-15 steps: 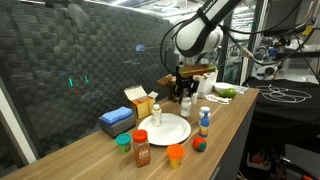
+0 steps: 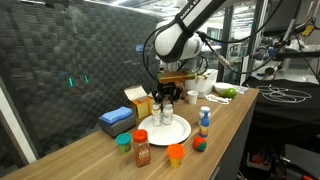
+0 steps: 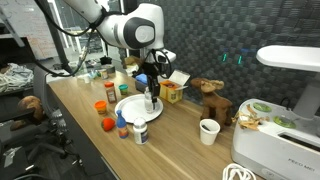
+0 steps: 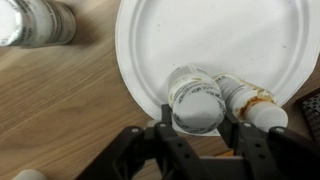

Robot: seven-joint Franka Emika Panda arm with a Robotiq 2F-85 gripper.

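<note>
A white bottle [image 4: 197, 108] is clasped upright in my gripper [image 2: 168, 103], which is shut on its upper part. In the wrist view its round cap sits between the dark fingers. The bottle is over the white plate [image 4: 150, 50], close to the plate's rim in that view. Right beside it stands a second white bottle [image 4: 258, 108], also seen to its left in exterior view 1. Whether the held bottle's base rests on the plate I cannot tell. In exterior view 2 the held bottle [image 3: 150, 104] shows below the gripper, and the second bottle is hidden.
Off the plate stand a blue bottle [image 3: 121, 120] and a white bottle [image 3: 140, 131]. A red tomato [image 2: 200, 144], an orange cup [image 2: 175, 154], a red-lidded jar [image 2: 142, 149] and a green-lidded jar [image 2: 124, 143] lie nearby. An open yellow box [image 2: 138, 102] is behind the plate.
My gripper has carried the bottle leftward in exterior view 1, from beyond the plate's right side to over the plate, beside the other bottle. The other objects have stayed put.
</note>
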